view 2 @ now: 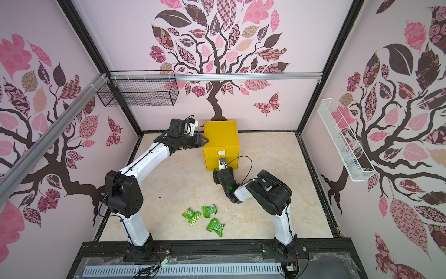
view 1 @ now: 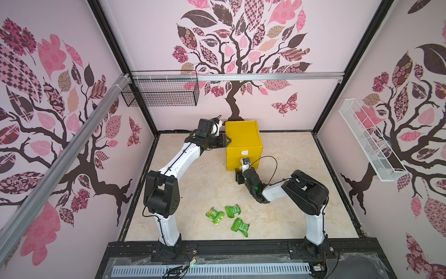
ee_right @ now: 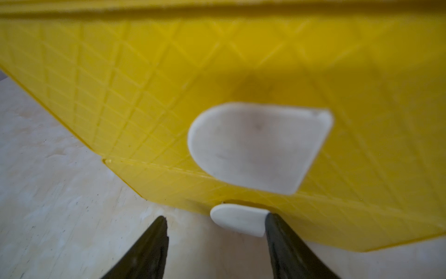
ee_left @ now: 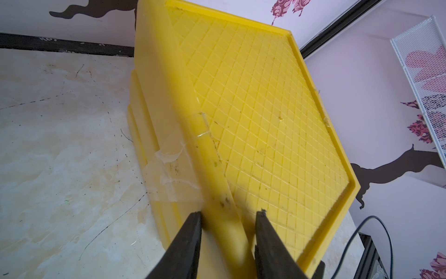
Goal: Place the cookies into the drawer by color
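The yellow drawer cabinet (view 1: 241,132) stands at the back centre. My left gripper is shut on its upper left edge (ee_left: 199,130). My right gripper is open at the front, low down; a white handle (ee_right: 260,144) is above its fingers and a lower handle (ee_right: 237,216) lies at the right finger. Three green cookie packs (view 1: 215,214) (view 2: 209,210) (view 2: 214,226) lie on the floor near the front centre.
A black wire basket (view 1: 160,91) hangs at the upper left and a white mesh basket (view 1: 371,139) at the right wall. The floor either side of the cabinet is clear.
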